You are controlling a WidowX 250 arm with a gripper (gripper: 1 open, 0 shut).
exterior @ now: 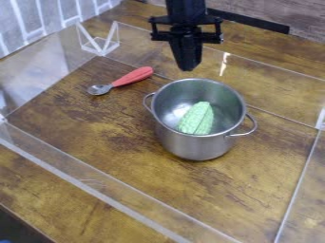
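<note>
A steel pot [195, 142] with two side handles stands on the wooden table, right of centre. Inside it lies a pale green corn cob [196, 119]. My black gripper [188, 59] hangs above and behind the pot at the top of the view, clear of it; whether its fingers are open is hard to make out. Left of the pot lies a spoon [132, 76] with a red handle.
Clear plastic walls or panels edge the work area on the left, front and right. The table [89, 142] is bare to the right and front of the pot.
</note>
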